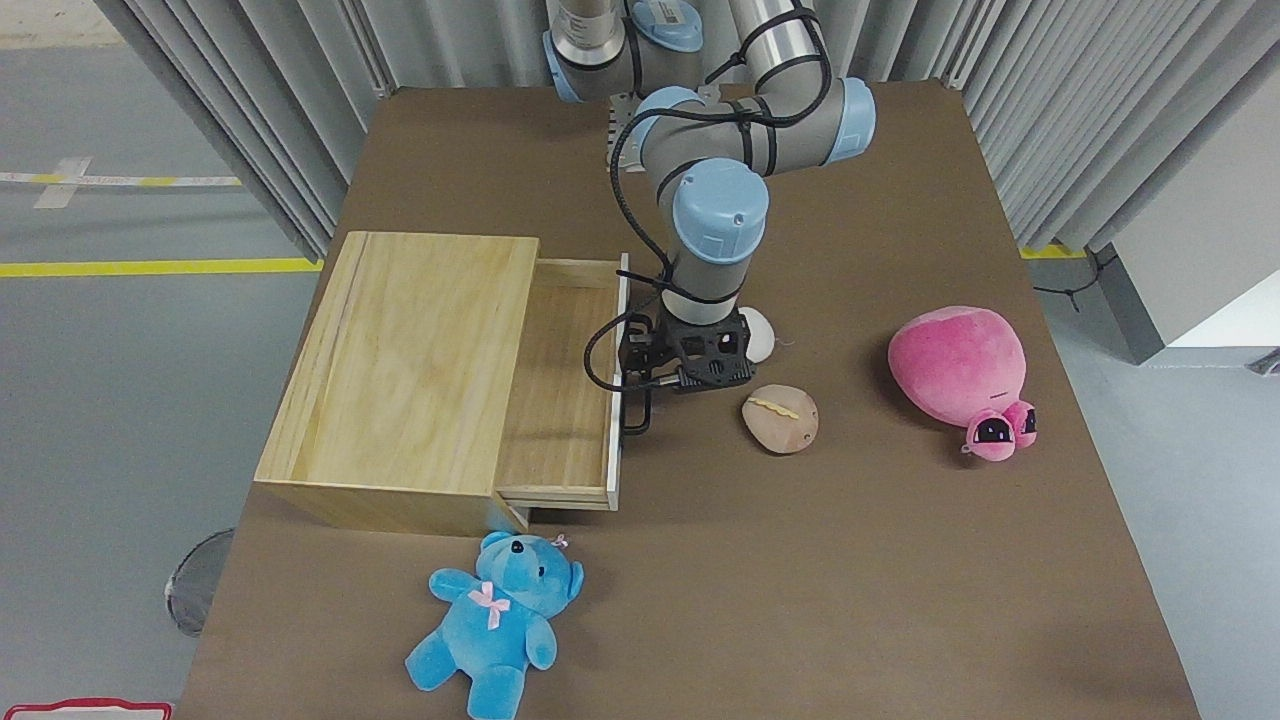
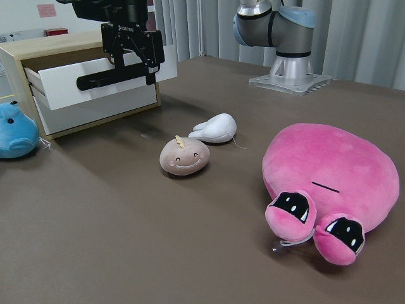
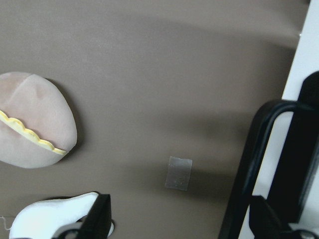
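A light wooden cabinet (image 1: pixel 396 360) has its drawer (image 1: pixel 558 384) pulled out; its white front carries a black bar handle (image 2: pixel 102 78). My gripper (image 2: pixel 133 60) is at that handle, in front of the drawer. In the wrist view the handle (image 3: pixel 246 169) runs along the right, with one dark finger over it and the other over the table. Whether the gripper is open or shut on the handle is hard to tell.
A beige smiling plush (image 1: pixel 780 419), a white plush (image 2: pixel 215 128) and a pink plush (image 1: pixel 954 366) lie to the right. A blue bear (image 1: pixel 492 642) lies in front of the cabinet. The table's right foreground is clear.
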